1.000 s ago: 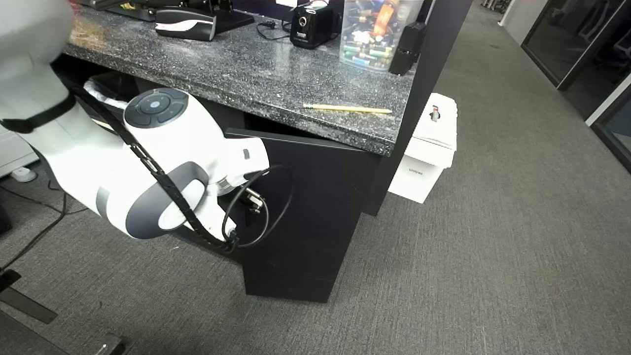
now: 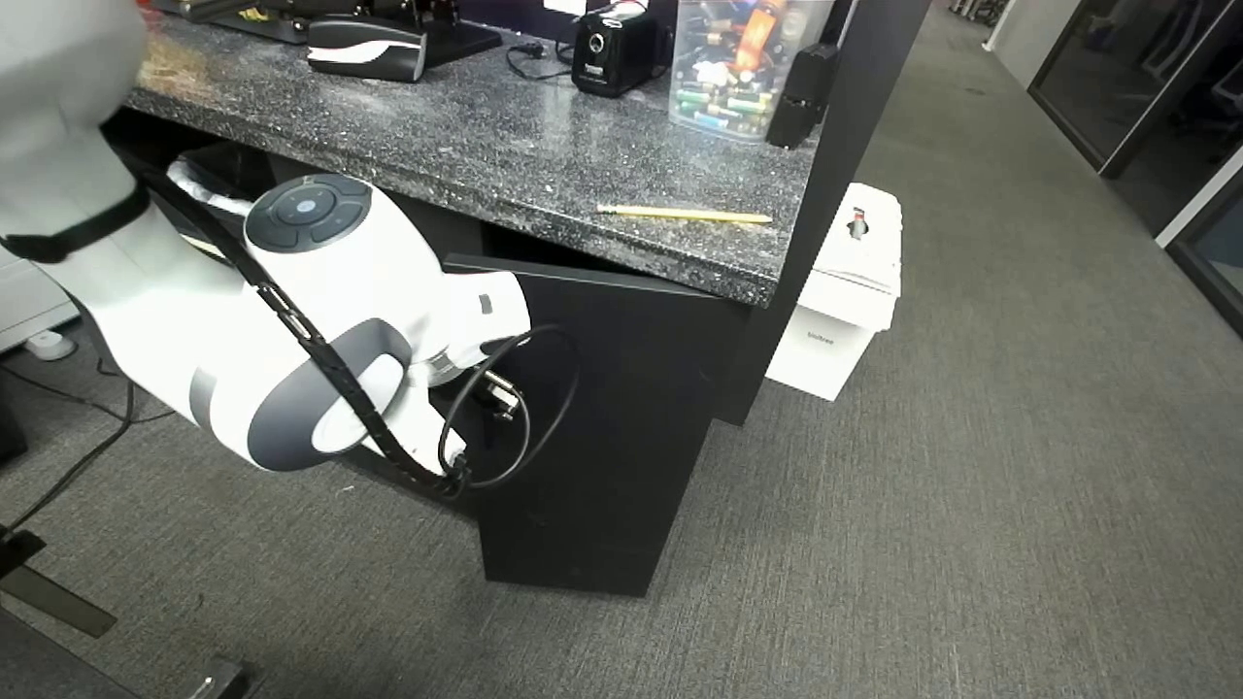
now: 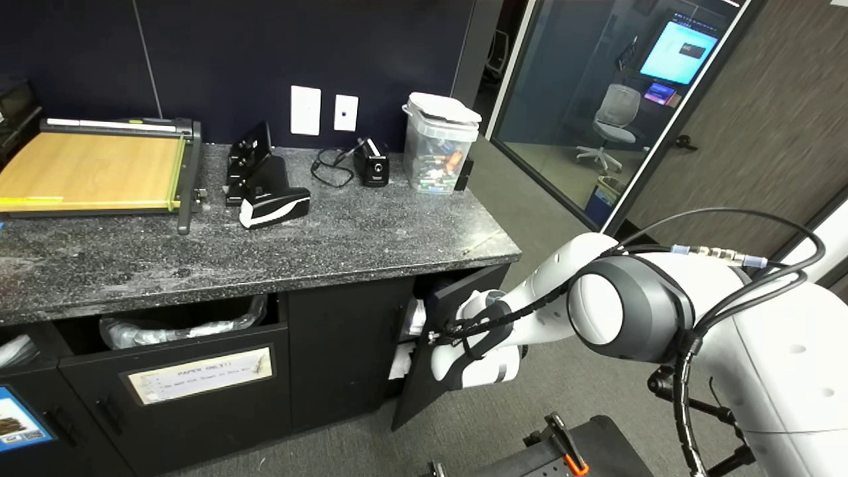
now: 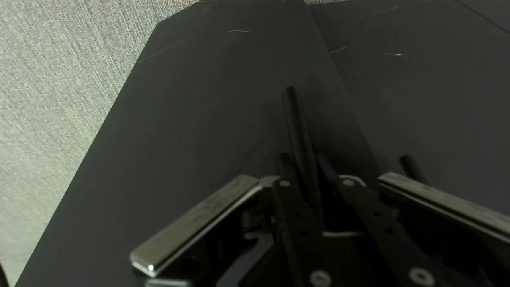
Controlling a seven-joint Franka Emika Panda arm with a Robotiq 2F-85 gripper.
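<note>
A black cabinet door (image 2: 594,431) hangs ajar under the counter, its open edge swung out over the carpet. In the wrist view, a dark bar handle (image 4: 297,122) stands out from the door's face and runs down between my gripper's two narrow fingers. One finger (image 4: 285,167) is on the left of the bar and the other on its right, only slightly apart. Against so much black, it is unclear whether they press on the handle. The arm (image 3: 485,338) reaches low to the door, and the fingers are hidden in both exterior views.
The speckled countertop (image 3: 358,246) overhangs the door, with a pencil (image 2: 688,215) near its edge. A second handle (image 4: 412,168) is to the right of my gripper. Beyond the cabinet stands a white bin (image 2: 833,315). Open carpet (image 2: 886,548) lies on the door's outer side.
</note>
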